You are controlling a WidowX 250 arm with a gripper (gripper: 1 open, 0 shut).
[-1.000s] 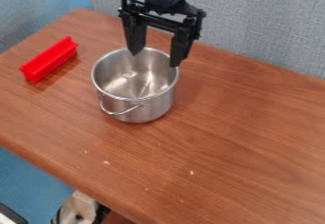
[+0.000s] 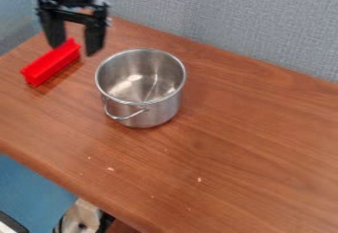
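My black gripper (image 2: 71, 32) hangs at the upper left with its fingers spread open, blurred, over a red bar (image 2: 50, 62) lying on the wooden table. A steel pot (image 2: 141, 87) with a wire handle stands to the right of the bar. I cannot tell how high the fingers are above the bar.
The wooden table (image 2: 244, 158) is clear to the right and front of the pot. Grey padded walls rise behind it. Blue floor shows beyond the table's left edge at the lower left.
My gripper has moved left from over the pot to over the red bar. The pot and bar look unmoved.
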